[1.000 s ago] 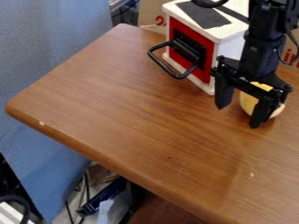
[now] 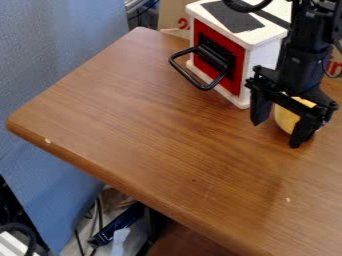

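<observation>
My black gripper reaches down from the upper right over the table, its two fingers on either side of a round yellow object that sits on the wood behind them. The fingers stand apart; whether they touch the object I cannot tell. Just behind and to the left is a white box with a red front and a black handle bar.
The wooden table is clear across its left and front. Its left edge borders a blue fabric surface; cables and bags lie on the floor below. A cardboard box stands at the back.
My gripper has shifted very slightly to the right and downward. The box and yellow object look unchanged.
</observation>
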